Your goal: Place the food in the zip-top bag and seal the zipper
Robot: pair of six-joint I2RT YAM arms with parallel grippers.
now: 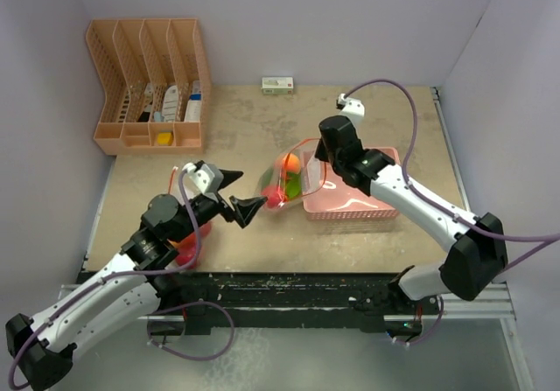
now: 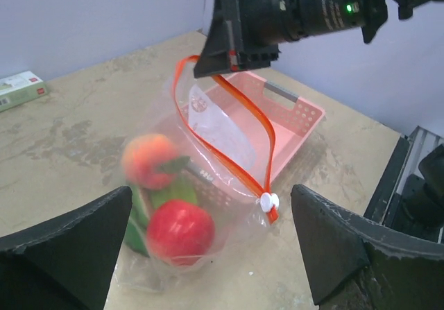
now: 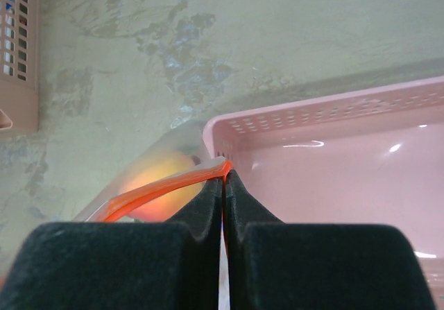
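Observation:
A clear zip bag point(image 2: 239, 216) with an orange zipper rim and a white slider point(image 2: 268, 202) holds an orange fruit point(image 2: 148, 159), a red item point(image 2: 180, 231) and green food point(image 2: 173, 191). Its mouth gapes toward the pink basket. My right gripper point(image 1: 322, 150) is shut on the orange rim, which runs into its fingertips in the right wrist view. To the left of the bag, my left gripper point(image 1: 243, 195) stands open. Nothing is held between its fingers, and the bag lies beyond them in the left wrist view.
The pink basket point(image 1: 353, 216) looks empty, to the right of the bag. More red items point(image 1: 188, 249) lie partly hidden below the left arm. A compartment rack point(image 1: 107, 137) and a small box point(image 1: 277, 86) stand at the back. Bare table shows in front.

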